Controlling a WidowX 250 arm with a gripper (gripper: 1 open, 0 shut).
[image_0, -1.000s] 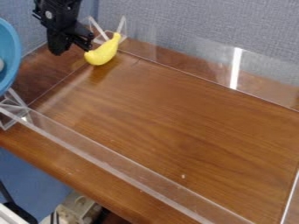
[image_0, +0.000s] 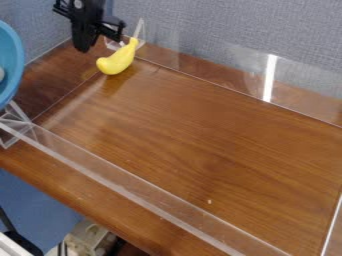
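My dark gripper (image_0: 86, 28) hangs high at the upper left, over the back left corner of the wooden surface. It looks shut, with nothing seen between its fingers, though it is small and dark. A yellow object (image_0: 115, 60), elongated with a pale narrow end, lies below and right of it, near the back wall and apart from it.
A light blue round object (image_0: 8, 62) at the left edge is by a clear plastic corner piece. Clear low walls edge the surface. Its middle and right are empty.
The gripper has risen from beside the yellow object toward the top of the view. The yellow object stays in about the same place.
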